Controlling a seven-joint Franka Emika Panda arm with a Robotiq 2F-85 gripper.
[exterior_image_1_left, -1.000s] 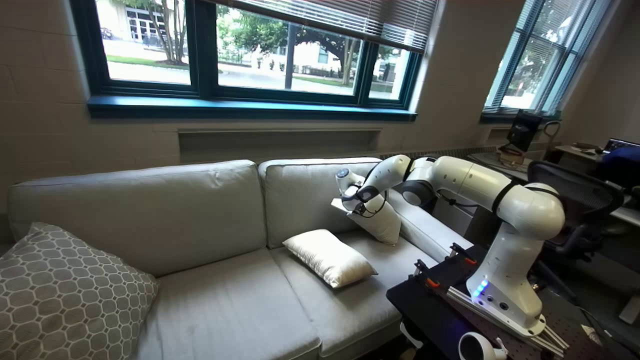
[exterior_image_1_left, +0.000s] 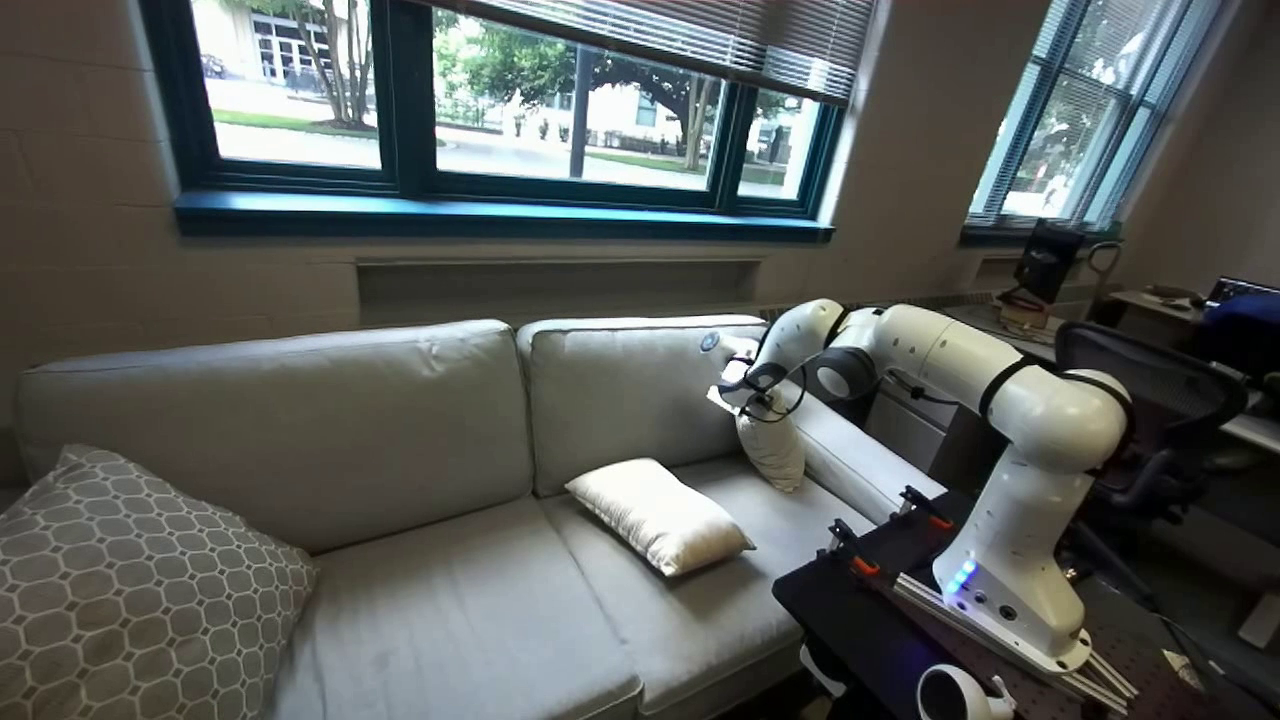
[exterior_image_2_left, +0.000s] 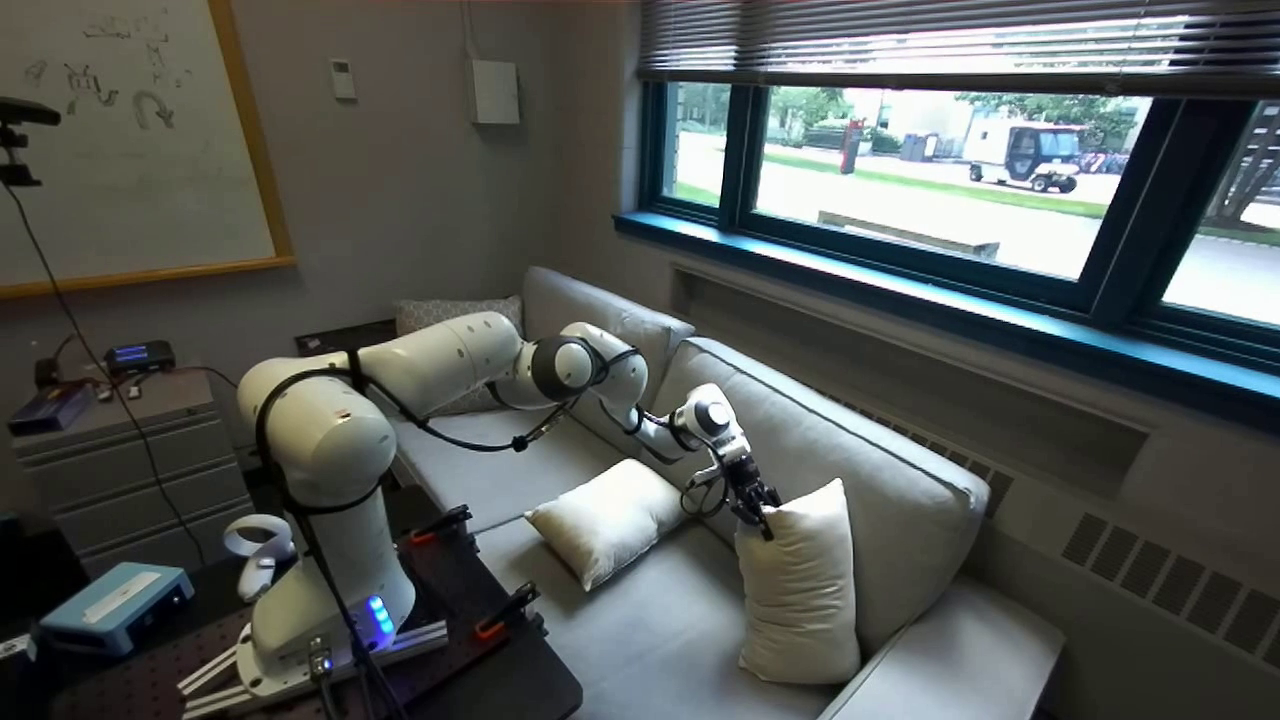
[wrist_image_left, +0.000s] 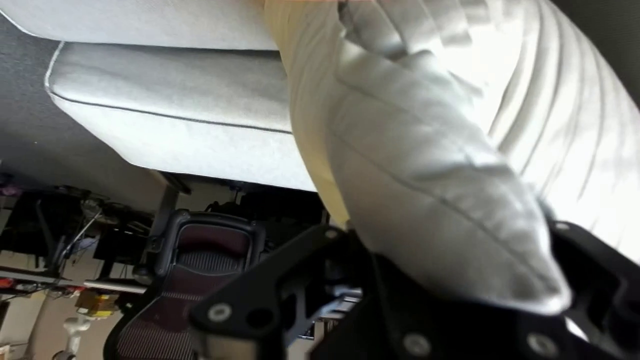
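Observation:
A cream pillow (exterior_image_2_left: 801, 588) stands upright on the sofa seat near the armrest, leaning toward the backrest. At its upper corner is my gripper (exterior_image_2_left: 765, 514), reaching down from above. In the wrist view the pillow's corner (wrist_image_left: 444, 198) lies between the fingers of the gripper, which is part open. Whether both fingers touch the fabric is hard to tell. A second cream pillow (exterior_image_1_left: 660, 514) lies flat on the seat to the left of the upright pillow (exterior_image_1_left: 774, 451) in exterior view 1.
The grey sofa's backrest (exterior_image_1_left: 648, 382) rises behind both pillows, and its armrest (exterior_image_2_left: 960, 654) is close to the upright one. A patterned cushion (exterior_image_1_left: 144, 588) sits at the far left. The left seat (exterior_image_1_left: 444, 612) is otherwise clear.
My arm has moved right, toward the armrest. The pillow by it has gone from leaning left to more upright. The flat pillow has not moved.

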